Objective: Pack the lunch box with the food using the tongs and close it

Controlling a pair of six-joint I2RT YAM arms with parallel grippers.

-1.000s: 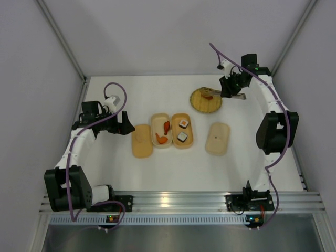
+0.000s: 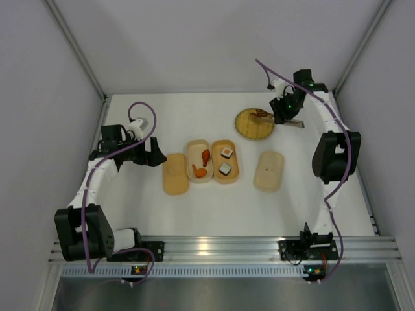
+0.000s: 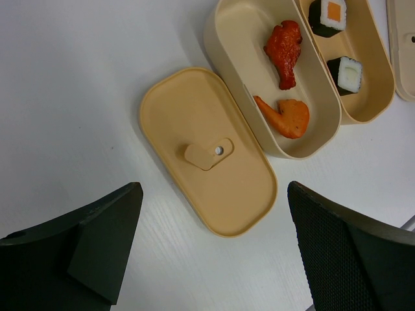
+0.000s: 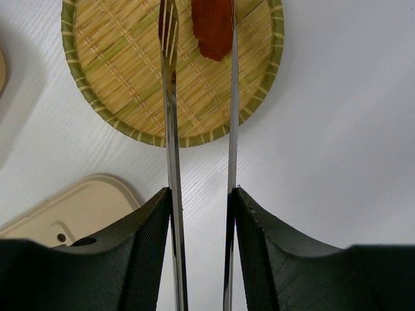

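Observation:
My right gripper holds the metal tongs part open, its fingers pressing on both arms. In the top view that gripper hangs over the far right side of the round woven plate. A red-brown piece of food lies on the plate between the tong tips; a gap shows on the fork side, and the other arm runs along its edge. My left gripper stands open and empty, beside the tan lid. The cream box holds a drumstick and a shrimp.
The tan box, touching the cream box, holds two sushi pieces. To its right lies a cream lid flat on the table. The table's front strip is clear.
The right gripper and tongs have shifted slightly down toward the plate, the tips now round the food. The left arm and boxes stay put.

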